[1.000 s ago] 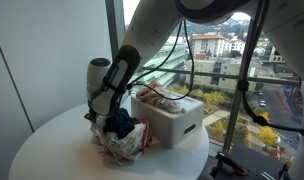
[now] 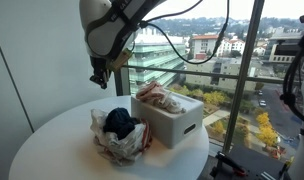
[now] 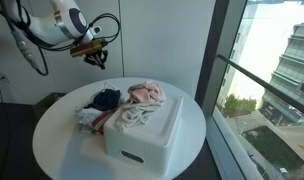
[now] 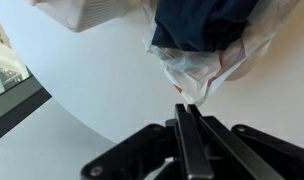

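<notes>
A clear plastic bag (image 2: 117, 148) sits on the round white table (image 2: 52, 145), with dark navy cloth (image 2: 119, 122) bunched in its top. Well above it in exterior view 1, slightly to the left, hangs my gripper (image 2: 99, 77). It points down in exterior view 2 too, with no cloth or bag hanging from the gripper (image 3: 100, 63). From the wrist, the fingers (image 4: 195, 150) look pressed together. A corner of the bag (image 4: 194, 82) appears just past their tips, though the exterior views show it far below. Nothing can be made out between the fingers.
A white bin (image 2: 177, 124) stands right of the bag, with pink and pale cloths (image 2: 157, 97) heaped over its rim. A large window lies behind it. Bare table surrounds the bag on the left and front.
One second ago my gripper was down at the bag and navy cloth. It has since risen clear, while the bag and cloth stay on the table and the bin stands unmoved.
</notes>
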